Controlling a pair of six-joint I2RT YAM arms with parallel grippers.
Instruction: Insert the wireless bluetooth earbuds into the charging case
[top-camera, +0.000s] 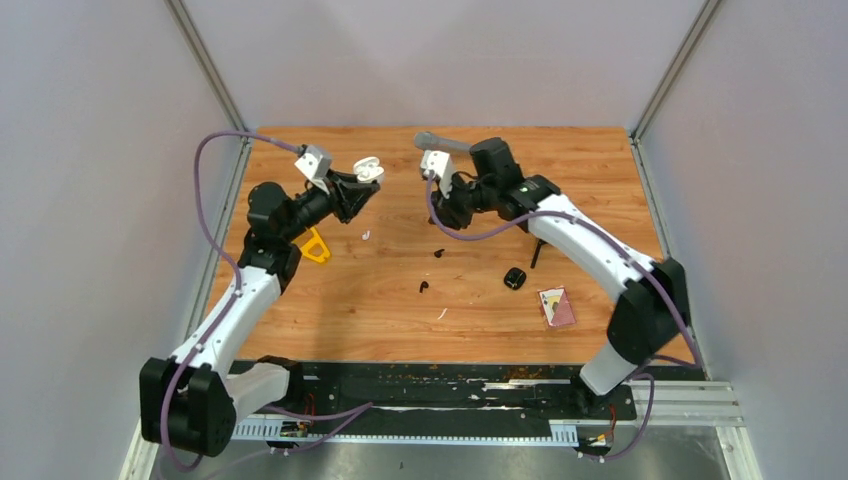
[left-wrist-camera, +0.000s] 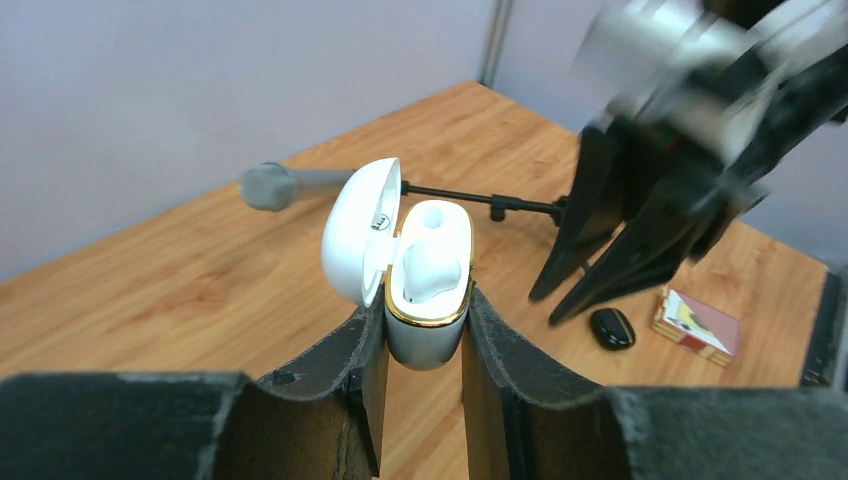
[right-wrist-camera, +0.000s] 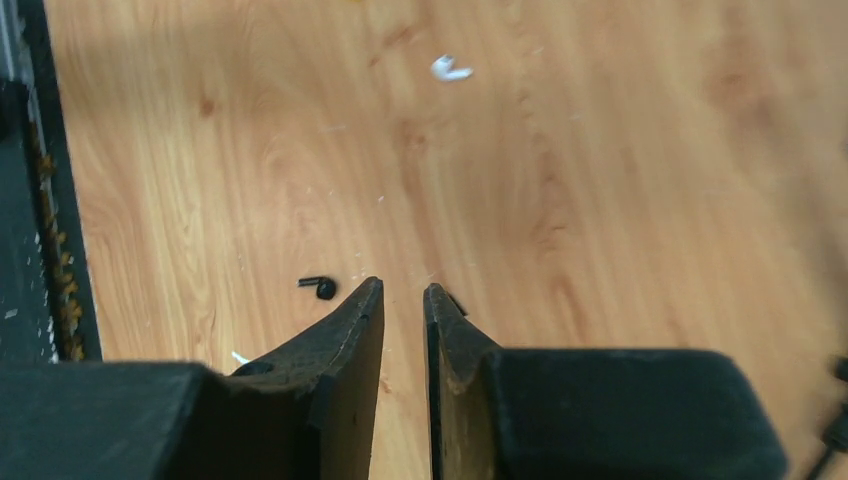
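Note:
My left gripper is shut on the white charging case (left-wrist-camera: 430, 265), lid open, held up over the table at the left. My right gripper hangs near the table's middle, pointing down, its fingers close together with a narrow gap and nothing visible between them. Below lie a white earbud (right-wrist-camera: 448, 70) and small black earbud-like pieces (right-wrist-camera: 325, 288).
A grey microphone on a stand (top-camera: 440, 143) lies at the back. A black mouse-like object (top-camera: 515, 278) and a card box (top-camera: 556, 308) are at the right, a yellow piece (top-camera: 316, 249) at the left.

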